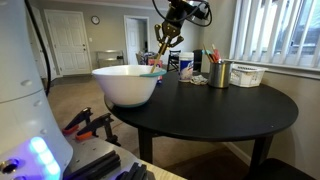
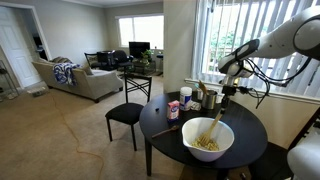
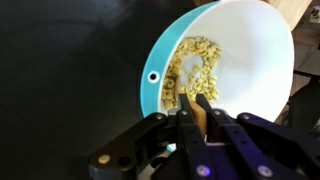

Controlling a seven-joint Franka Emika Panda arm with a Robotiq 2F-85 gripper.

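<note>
A long wooden utensil is in my gripper, which is shut on its upper end. The utensil slants down into a big white bowl at the near left edge of the table. In the wrist view, small pale pasta-like pieces lie along one side of the bowl's inside, and the utensil reaches toward them from between the fingers. Exterior view 2 has the bowl below the arm, with the pieces at its bottom. The bowl's wall hides the utensil's lower end in exterior view 1.
On the black round table stand a white canister, a metal pot with utensils and a white basket. A pink box is also on the table. The table's right half is mostly clear.
</note>
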